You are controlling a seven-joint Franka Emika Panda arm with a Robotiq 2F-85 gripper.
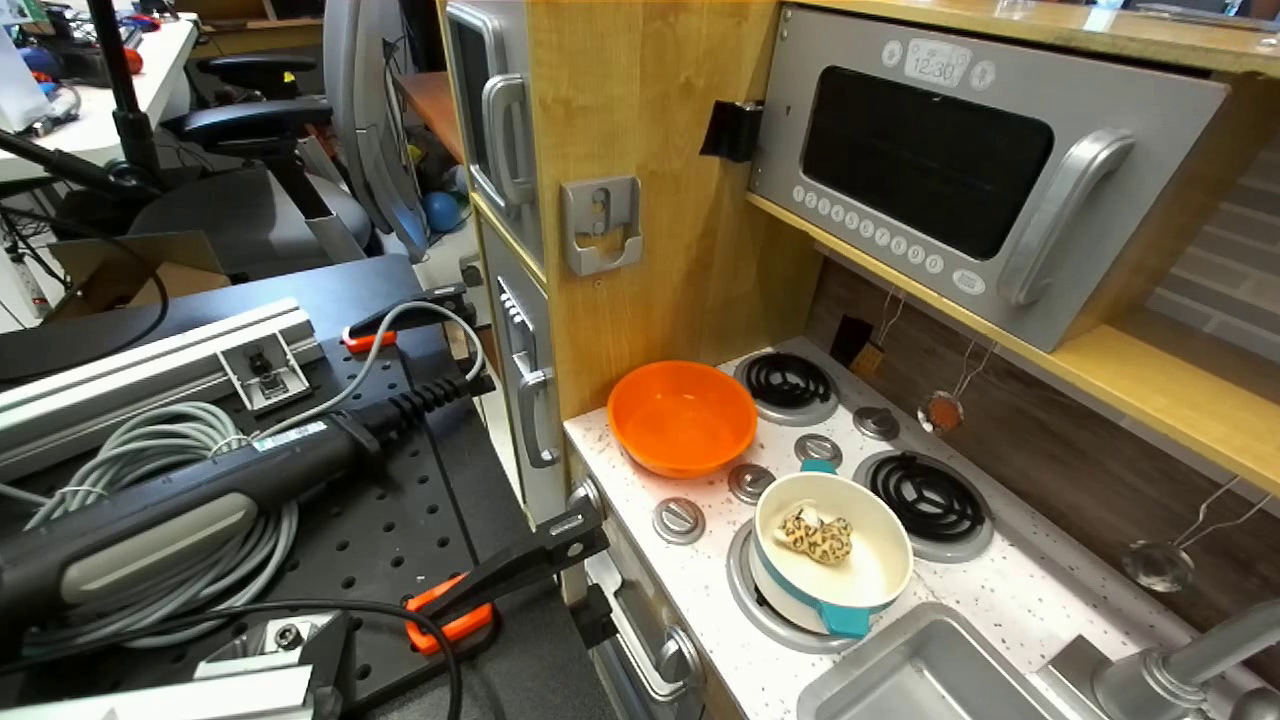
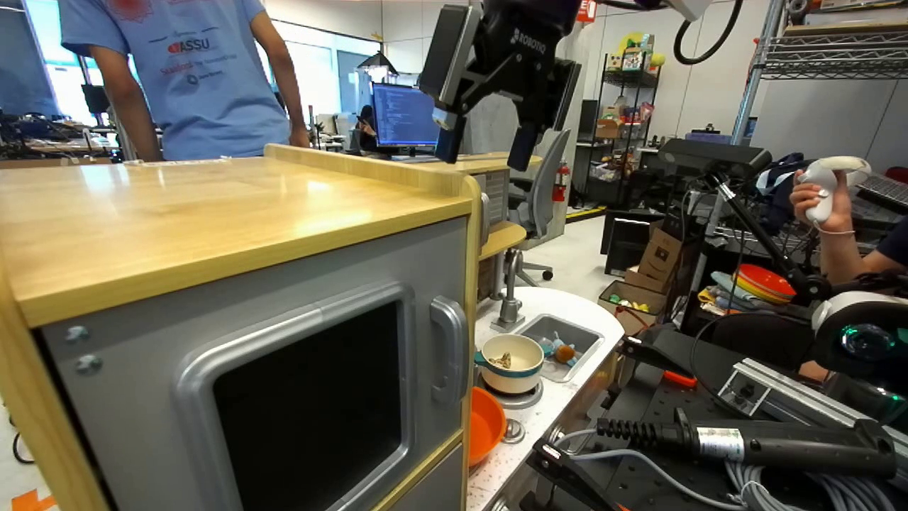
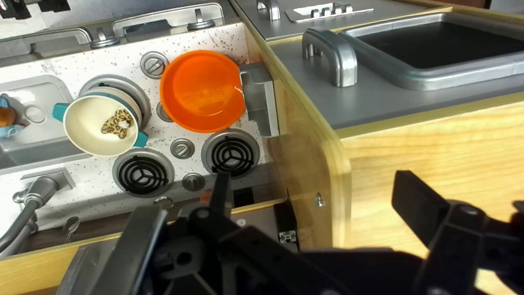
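High above the toy kitchen, my gripper (image 2: 483, 153) stands open, its two fingers well apart and empty. In the wrist view the gripper is over the cabinet's top edge, with the counter far below. On a front burner sits a cream pot (image 1: 882, 546) with teal handles, and a leopard-spotted plush toy (image 1: 817, 536) lies inside it. An orange bowl (image 1: 681, 418) rests on the counter beside the tall cabinet, apart from the pot. The exterior view 1 does not show my gripper.
The microwave (image 1: 931, 144) and its shelf overhang the rear burners. A grey sink (image 3: 29, 115) with a blue-and-orange thing in it adjoins the pot. The tall cabinet's wooden side (image 1: 654, 132) rises next to the bowl. A faucet (image 1: 1182, 672) stands behind the sink.
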